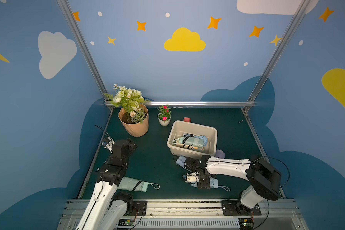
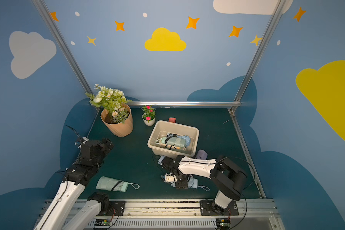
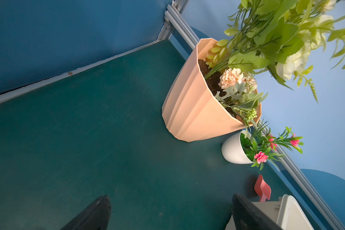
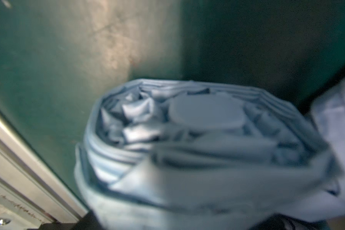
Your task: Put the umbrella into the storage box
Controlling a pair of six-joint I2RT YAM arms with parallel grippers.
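Observation:
A light-blue folded umbrella lies near the front edge, partly covered by my right gripper. Its rolled end fills the right wrist view between barely showing dark fingers; whether they grip it cannot be told. Another blue umbrella lies behind that gripper, partly hidden. A pale green umbrella rests at the front left. The beige storage box holds several folded umbrellas. My left gripper is open and empty, raised over the left side.
A lavender bundle lies against the box's right front. A large flowerpot, a small white pot and a red object stand toward the back. Bare table shows between the left arm and the box.

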